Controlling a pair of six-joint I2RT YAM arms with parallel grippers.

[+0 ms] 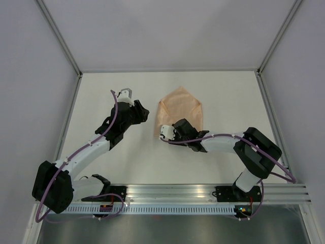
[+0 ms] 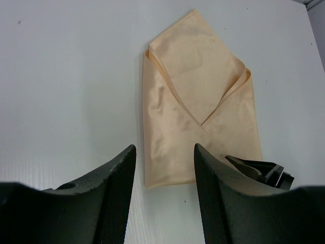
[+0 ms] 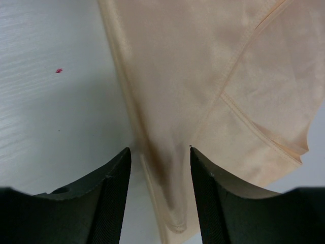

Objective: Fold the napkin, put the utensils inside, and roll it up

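The peach napkin (image 1: 180,104) lies on the white table with its upper part showing diagonal folded edges (image 2: 203,76). My right gripper (image 1: 167,137) is low over the napkin's lower part; in the right wrist view its open fingertips (image 3: 198,162) straddle the folded edge (image 3: 167,193), with nothing clearly held. My left gripper (image 1: 142,112) hangs left of the napkin; in the left wrist view its fingers (image 2: 111,193) stand apart with nothing between them. No utensils are visible.
The table (image 1: 106,81) is bare around the napkin. The right arm covers part of the napkin's lower edge and the table to its right. Rails and grey walls border the table.
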